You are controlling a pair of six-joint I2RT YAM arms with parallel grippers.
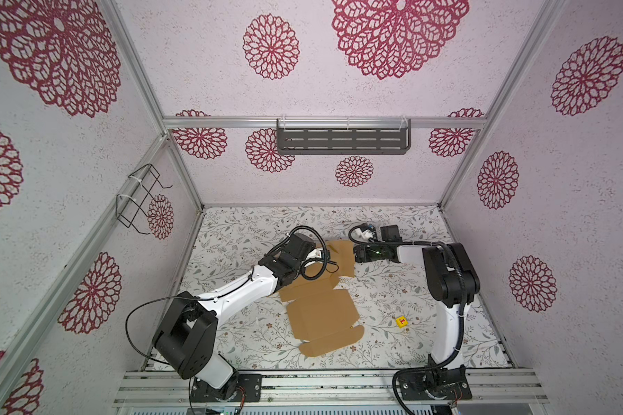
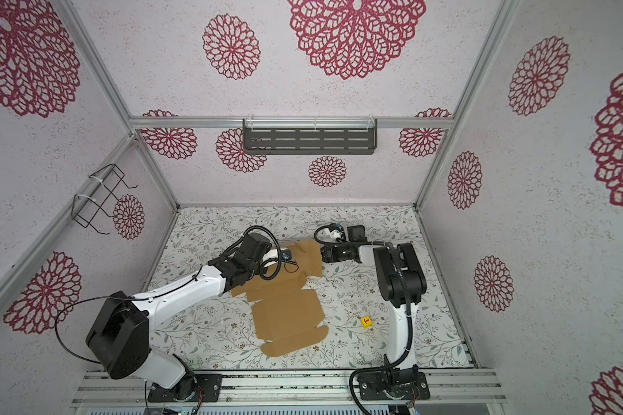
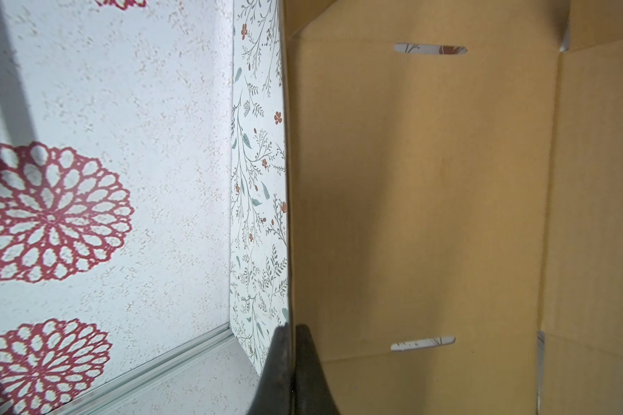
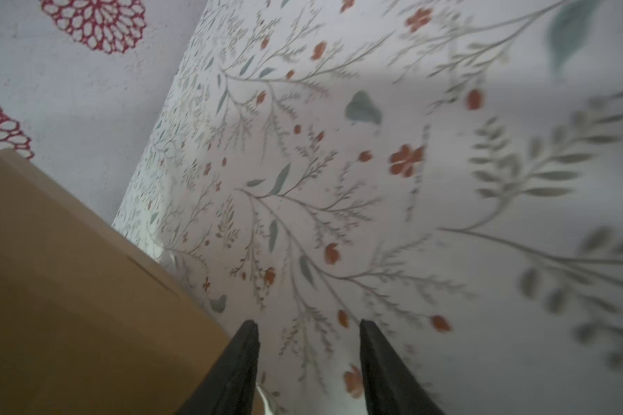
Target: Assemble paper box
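The brown cardboard box blank (image 1: pixel 322 314) lies partly folded on the patterned table, its front panel and front flap (image 1: pixel 333 340) flat. In the left wrist view a thin upright cardboard edge (image 3: pixel 288 207) runs down between the fingertips of my left gripper, shut on it. The slotted panel (image 3: pixel 422 200) fills the space to its right. My right gripper is part open, with only tabletop visible between its fingers. Close on its left stands a cardboard flap (image 4: pixel 69 290), its lower end partly hidden behind one finger. From above, that gripper is beside the back right flap (image 2: pixel 313 257).
A small yellow block (image 1: pixel 401 321) rests on the table at right front. Free tabletop lies right of the blank and around the block. A grey shelf (image 1: pixel 343 141) hangs high on the back wall.
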